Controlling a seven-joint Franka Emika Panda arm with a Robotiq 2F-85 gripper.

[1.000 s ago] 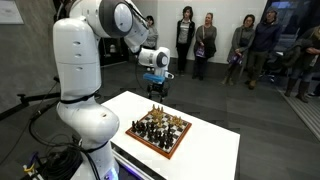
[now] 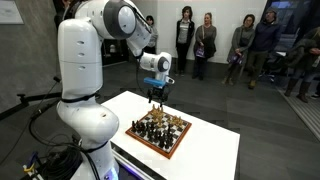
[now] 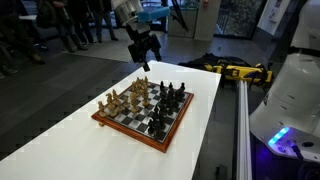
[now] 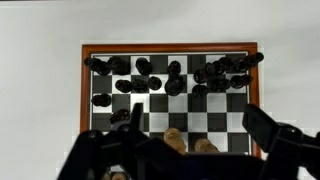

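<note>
A wooden-framed chessboard [image 3: 115,124] lies on the white table. Dark chess pieces [image 4: 175,78] stand along one side of it, and light brown pieces [image 3: 120,102] stand along the opposite side. Above the light pieces' side, my gripper [image 3: 145,59] points down, clear of the board. In the wrist view its two black fingers [image 4: 128,128] are spread wide apart, with nothing held between them. Two light pieces [image 4: 175,139] show in the gap, well below the fingertips. The gripper hides part of the board's near side in that view.
Bare white table [image 2: 207,150] surrounds the board, with wide free room to one side. Several people [image 2: 205,42] stand in the background, away from the table. A yellow and black legged robot [image 3: 243,73] lies beyond the table edge.
</note>
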